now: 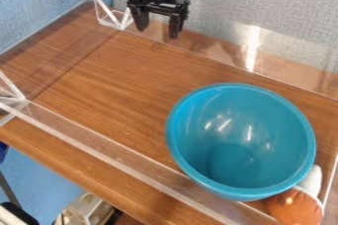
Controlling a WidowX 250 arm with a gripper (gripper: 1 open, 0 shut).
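Note:
My black gripper hangs high at the back of the wooden tray area, near the back wall, open with nothing between its fingers. A large teal bowl sits empty at the front right of the wooden surface. Beside it, at the bowl's lower right, lie an orange-brown round object and a white object, both partly hidden by the bowl.
Clear plastic walls edge the wooden surface, with white triangular braces at the left. The left and middle of the surface are clear. Blue-grey padded walls stand behind.

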